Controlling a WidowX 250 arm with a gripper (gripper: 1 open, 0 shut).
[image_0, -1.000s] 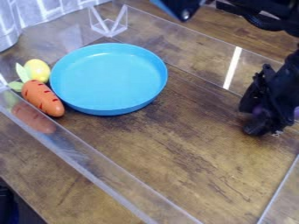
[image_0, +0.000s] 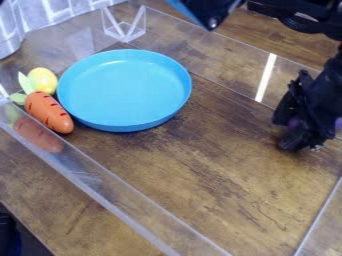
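Observation:
At the right edge of the camera view my black gripper (image_0: 297, 130) is low over the wooden table (image_0: 201, 190). Something purple, mostly hidden by the gripper, shows between and behind its fingers. A blue round plate (image_0: 123, 88) lies left of centre, well apart from the gripper. A toy carrot (image_0: 48, 112) and a yellow lemon (image_0: 43, 80) lie at the plate's left.
Clear plastic walls border the work area at left and back. A small clear stand (image_0: 123, 28) is at the back. The middle and front of the table are free.
The gripper has shifted very slightly at the right edge; everything else stands as before.

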